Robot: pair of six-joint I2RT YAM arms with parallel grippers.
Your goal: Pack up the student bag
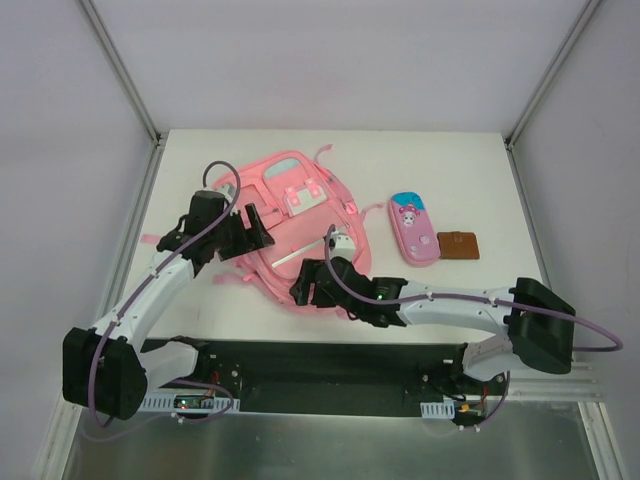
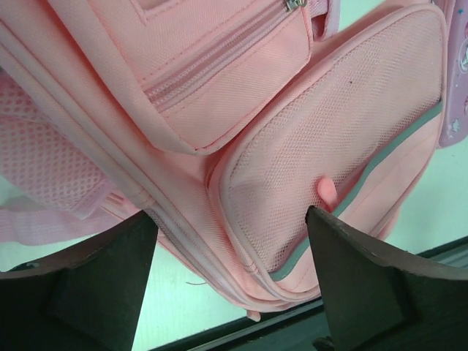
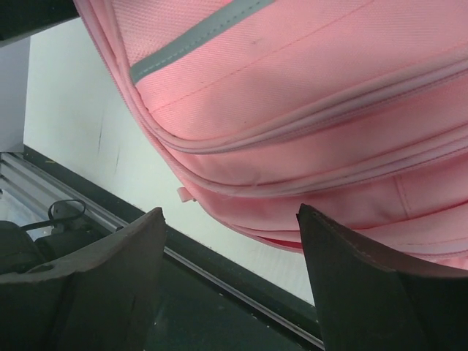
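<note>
A pink backpack [image 1: 285, 190] lies flat on the white table. My left gripper [image 1: 250, 220] is over its left side, fingers apart; its wrist view shows a zipped pocket [image 2: 205, 58] and a mesh pocket [image 2: 344, 124] below the empty fingers [image 2: 102, 285]. My right gripper [image 1: 315, 285] stands open over the bag's lower part near the front edge, with pink fabric and zipper seams below its fingers [image 3: 380, 292].
A pink pencil case [image 1: 415, 235] with a blue end and a brown wallet [image 1: 458, 246] lie right of the bag. The back and right of the table [image 1: 460, 170] have free room.
</note>
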